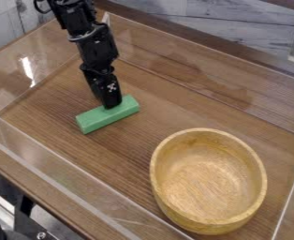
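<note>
My black gripper (109, 94) reaches down from the top left, its tip low over the far end of a green rectangular block (107, 113) lying on the wooden table (150, 150). Whether the fingers touch the block is hard to tell, and their spacing is not clear at this size.
A round beige bowl (209, 178) sits at the lower right. The wooden surface is clear to the right of the arm and around the block. A grey edge runs along the top right, and dark cables lie at the bottom left corner.
</note>
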